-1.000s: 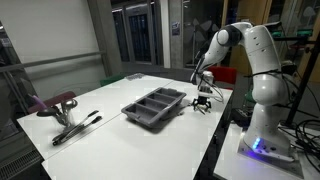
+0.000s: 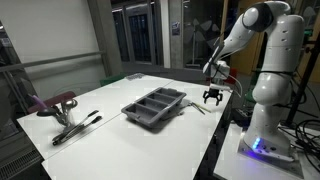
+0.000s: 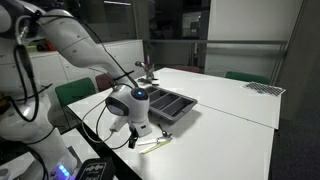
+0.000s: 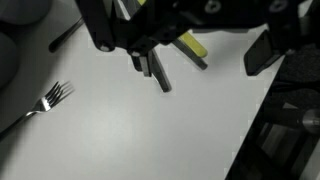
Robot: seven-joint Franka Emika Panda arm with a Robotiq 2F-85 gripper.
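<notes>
My gripper hangs over the right end of the white table, close to a few loose utensils. In the wrist view its dark fingers stand wide apart, one at the right and the other near the upper middle, so the gripper is open. A yellow utensil and dark slim utensil ends lie on the tabletop near and between the fingers. Apart from them, a fork rests at the left. The yellow utensil also shows beside the gripper in exterior view 2.
A grey compartment tray stands mid-table, left of the gripper. Farther left is a utensil holder with utensils standing in it and tongs beside it. The table's front left is bare.
My gripper has shifted to the right and slightly up in exterior view 1, with the arm drawing back toward its base. The tray and the holder have stayed put.
</notes>
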